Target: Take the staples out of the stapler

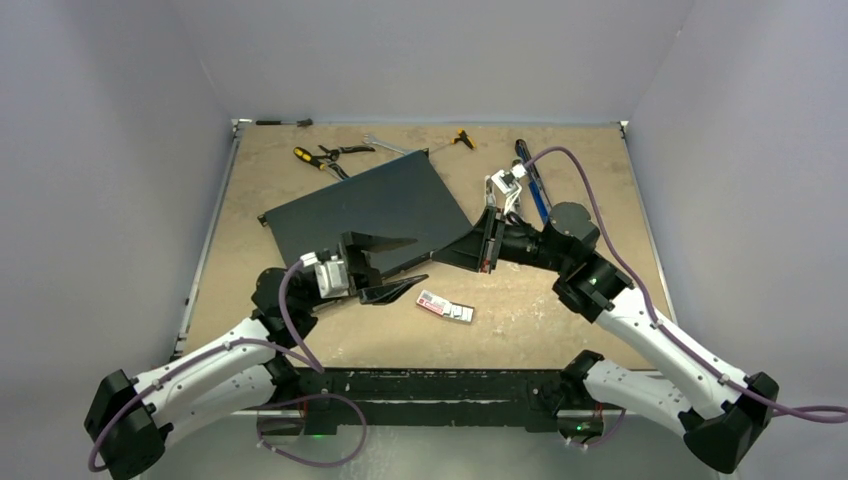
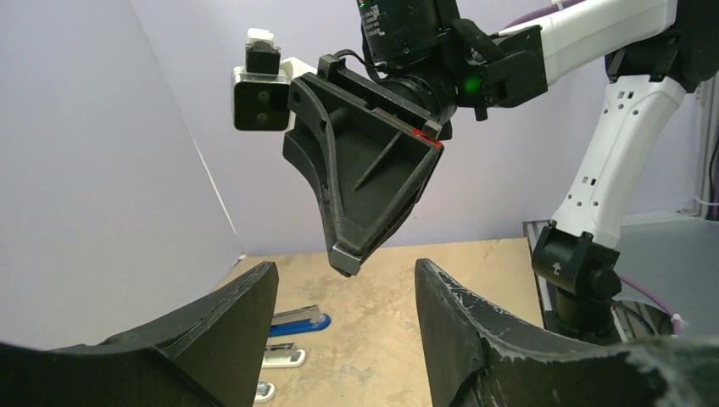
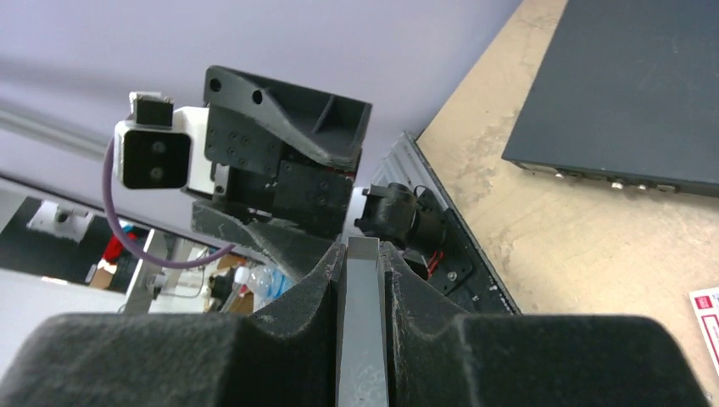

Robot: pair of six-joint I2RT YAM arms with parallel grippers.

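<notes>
In the top view, a small box [image 1: 445, 307] with red and white label lies on the table's front middle. My left gripper [image 1: 420, 258] stands open in the air beside the dark slab, nothing between its fingers. Facing it, my right gripper [image 1: 438, 258] has its fingertips close together, with a slim grey object held between them in the right wrist view. In the left wrist view, staplers, one blue [image 2: 297, 326] and others white [image 2: 284, 360], lie on the table at the back right, partly hidden in the top view.
A large dark slab [image 1: 355, 210] covers the middle left. Pliers [image 1: 340, 150], a wrench [image 1: 385, 142] and other tools lie along the back. The table's front right [image 1: 540, 330] is clear.
</notes>
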